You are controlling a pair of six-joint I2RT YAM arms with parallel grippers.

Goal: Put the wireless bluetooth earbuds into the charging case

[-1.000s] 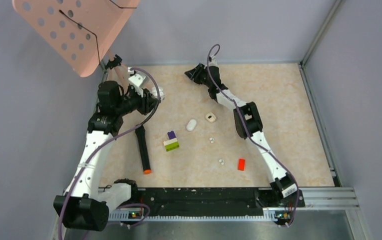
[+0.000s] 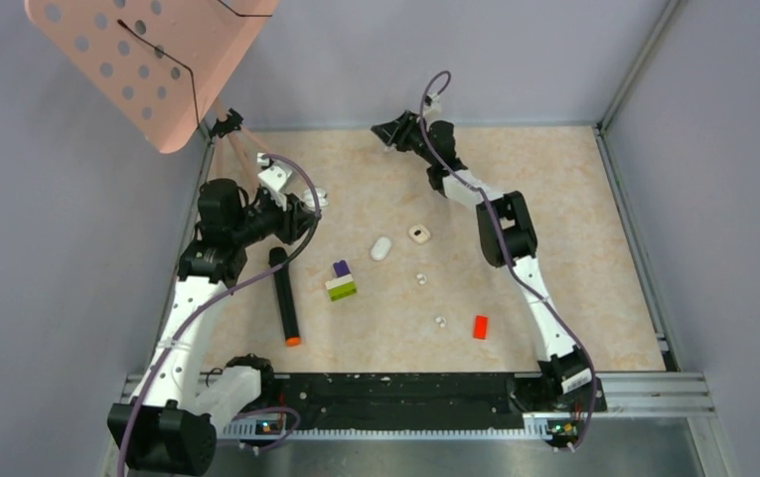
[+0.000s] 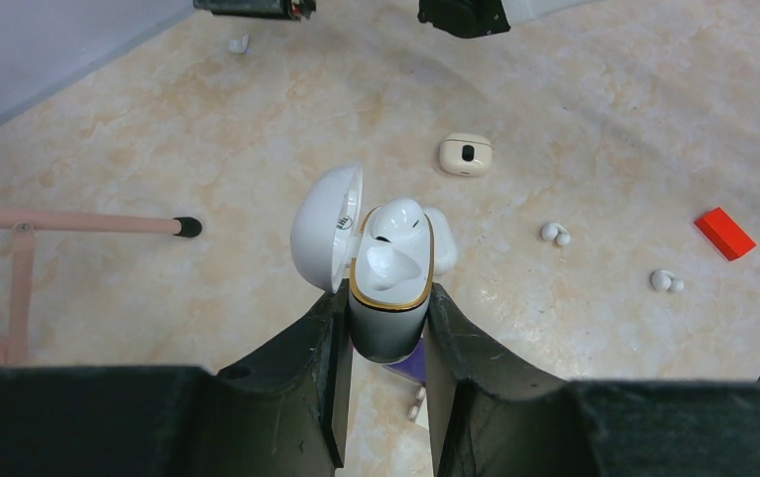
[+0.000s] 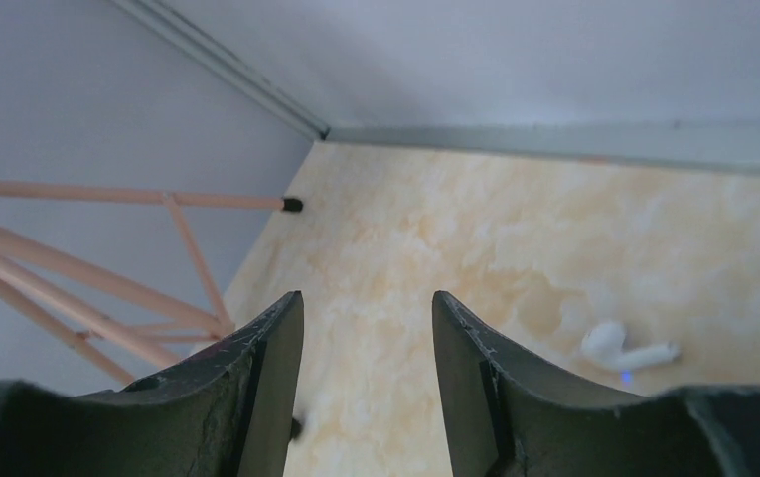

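In the left wrist view, my left gripper is shut on an open white earbud case (image 3: 390,254) with a gold rim, its lid (image 3: 316,229) tilted back. A closed cream case (image 3: 465,154) and two groups of small white earbuds (image 3: 554,233) (image 3: 667,281) lie on the table beyond. My right gripper is open at the back of the table, nothing between its fingertips; a blurred small white object (image 4: 606,343) lies below it to the right.
A black bar with orange end (image 2: 286,298), stacked blocks (image 2: 341,286), a white oval object (image 2: 380,248) and a red block (image 2: 480,327) lie on the table. A pink stand (image 2: 157,70) occupies the back left. The right side is largely clear.
My left gripper, with the case, has shifted slightly toward the front. The right gripper has moved toward the back of the table.
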